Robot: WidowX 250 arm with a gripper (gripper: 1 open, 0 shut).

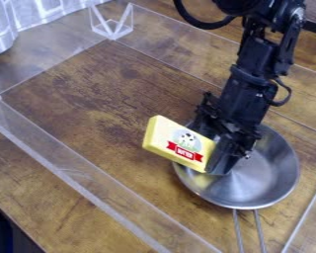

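A yellow butter box (pixel 174 140) with a cow picture and red label is held tilted at the left rim of a steel pan (pixel 260 183). My black gripper (pixel 216 148) is shut on the box's right end, over the pan. The fingertips are partly hidden by the box.
The wooden table (pixel 82 109) is clear to the left of the pan, with transparent strips along its edges. A clear plastic corner piece stands at the back. The pan's handle (pixel 249 227) points toward the front edge.
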